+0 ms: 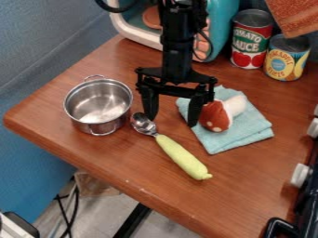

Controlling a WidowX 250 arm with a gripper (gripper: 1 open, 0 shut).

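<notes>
My black gripper (172,115) hangs over the middle of the wooden table, its two fingers spread apart with nothing seen between them. Just below its left finger lies a metal spoon (143,124). The spoon's yellow handle runs diagonally down to the right. To the right of the gripper, a red and white mushroom toy (217,115) rests on a folded light blue cloth (236,138). A steel pot (97,104) stands to the left.
Tomato can (251,39), second can (287,59) and a teal appliance (139,23) stand at the back. A black appliance (296,195) is at the right edge. The table (248,186) is clear at front.
</notes>
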